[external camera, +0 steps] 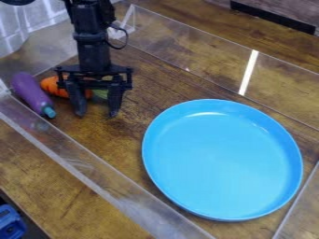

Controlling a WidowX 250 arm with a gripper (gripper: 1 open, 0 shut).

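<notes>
The black gripper (91, 105) hangs low over the wooden table at the upper left, its two fingers spread apart. Behind it lie an orange carrot (56, 84) and a green object (126, 94), both partly covered by the gripper. A purple eggplant-like toy (30, 91) lies at its left. Whether anything sits between the fingers is unclear.
A large blue plate (222, 159) takes up the right front of the table. Clear plastic walls edge the workspace at left and front. Bare wood lies at the back right and front left. A blue object (10, 222) sits in the bottom left corner.
</notes>
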